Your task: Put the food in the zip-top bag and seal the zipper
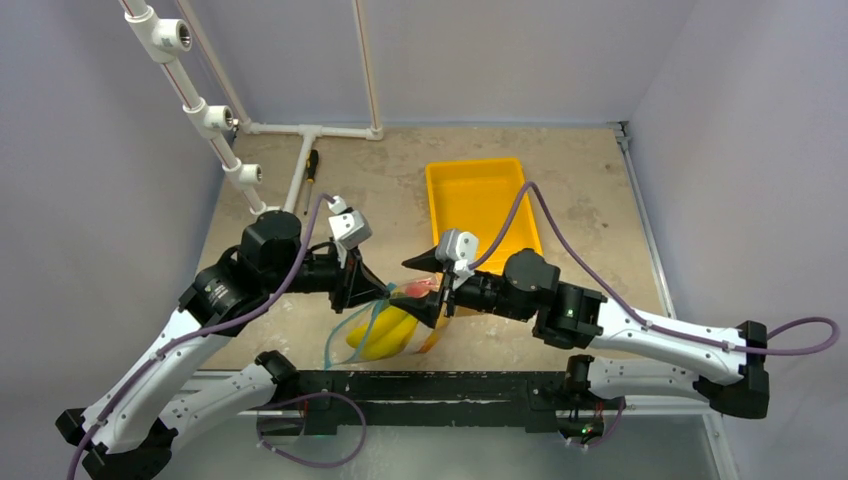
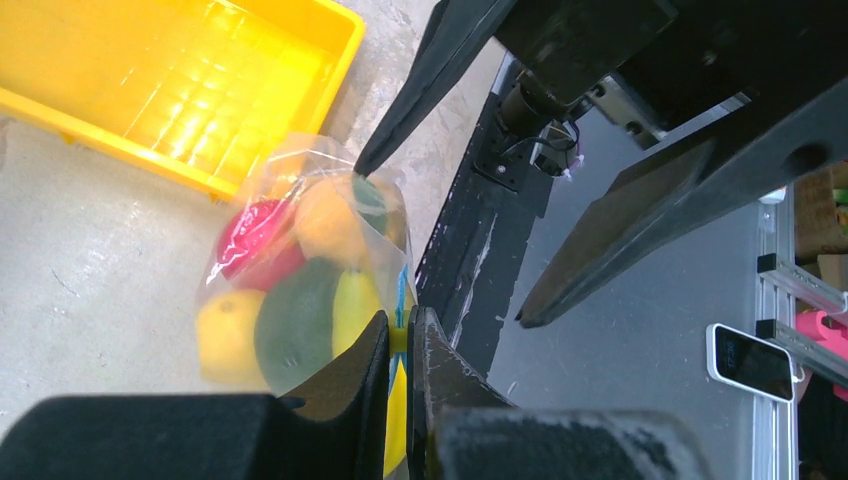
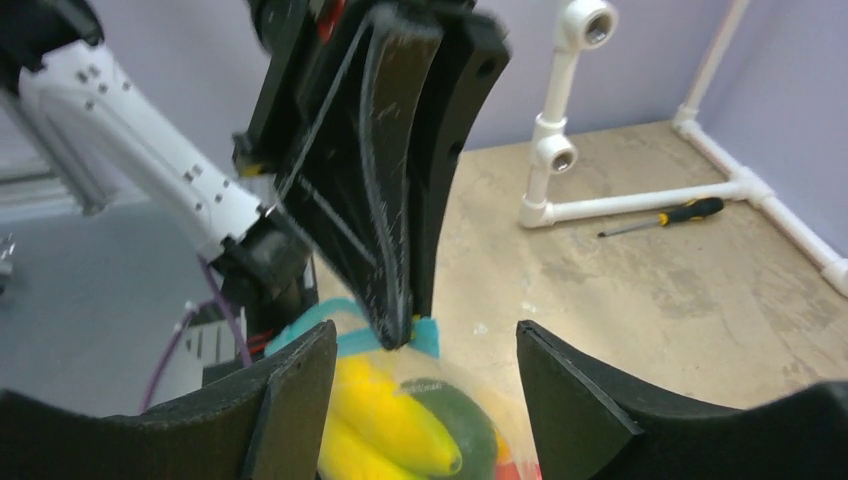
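The clear bag [image 2: 215, 285], with a blue zip strip [image 1: 340, 330], holds toy food: yellow bananas [image 1: 385, 335], a dark green piece [image 2: 298, 325], a red piece [image 2: 262, 240] and an orange one [image 2: 325, 222]. Pinched between the left gripper's [image 2: 402, 318] tips is a small yellow zipper slider [image 2: 398, 338] on the blue strip; that gripper is shut. My right gripper [image 1: 401, 283] is open wide, its two fingers spread beside the bag and close to the left gripper's tips. In the right wrist view, the bag and left fingers [image 3: 385, 240] appear beyond its gap.
A yellow tray [image 1: 475, 195] stands behind the bag, empty where visible. At the back left a screwdriver [image 1: 311, 172] lies by white pipes [image 1: 300, 175]. Bare tabletop [image 1: 585, 230] extends to the right; the black front edge [image 1: 440, 388] runs close before the bag.
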